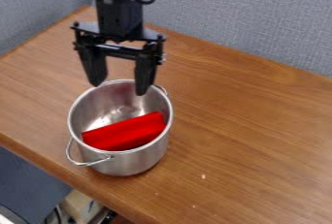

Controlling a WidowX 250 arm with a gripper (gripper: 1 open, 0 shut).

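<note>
A steel pot (146,158) with wire handles stands on the wooden table, left of centre. Inside it lies a red oblong block (124,131) along the near side. My black gripper (119,73) hangs over the back of the pot, its two fingers wide open to either side, with nothing seen between them.
The wooden tabletop (247,150) is clear to the right and at the back left. A grey textured wall (247,15) rises behind it. The table's edge runs along the lower left, with a dark drop beyond.
</note>
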